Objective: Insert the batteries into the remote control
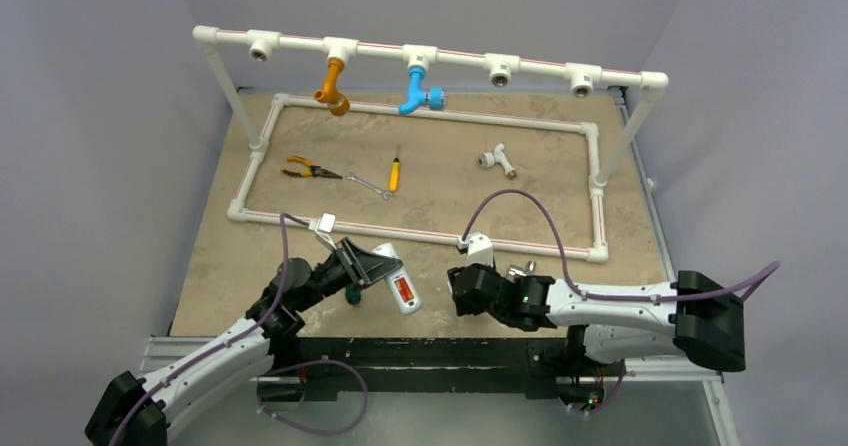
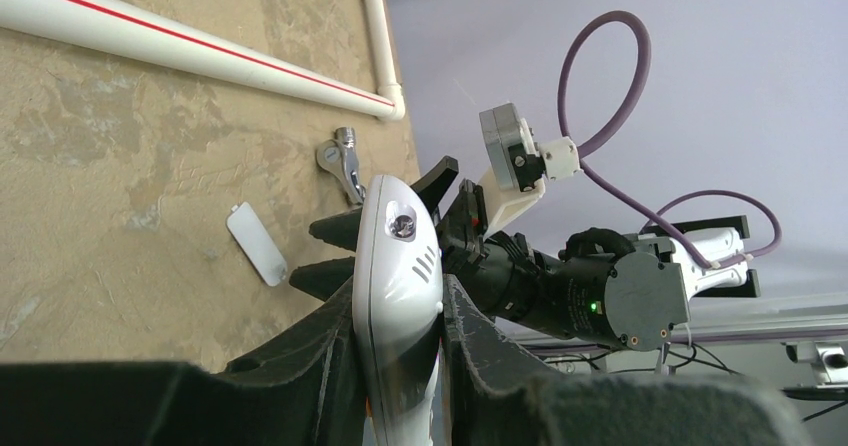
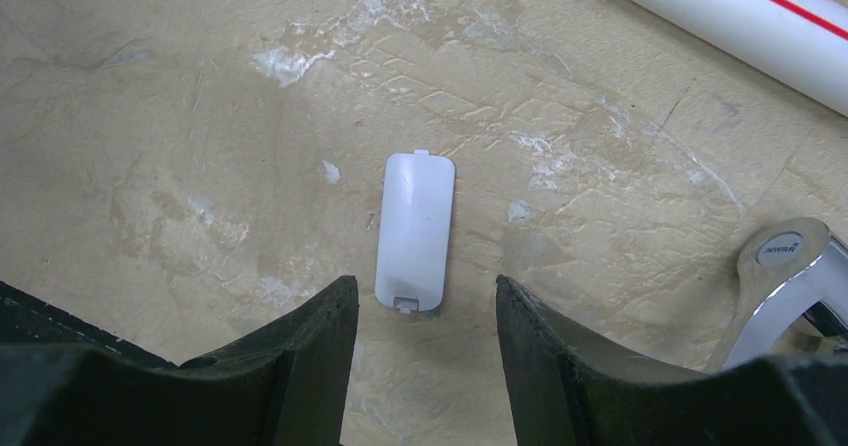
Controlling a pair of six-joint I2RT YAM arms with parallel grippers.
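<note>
My left gripper holds the white remote, its battery bay open with orange-red batteries inside. In the left wrist view the remote fills the fingers. The small white battery cover lies flat on the board, also visible in the left wrist view. My right gripper hangs over it, part open, fingertips either side of the cover's lower end with nothing between them; from above it hides the cover.
A chrome tap lies right of the cover. The white pipe frame runs behind. A green-handled tool lies under the left arm; pliers lie inside the frame.
</note>
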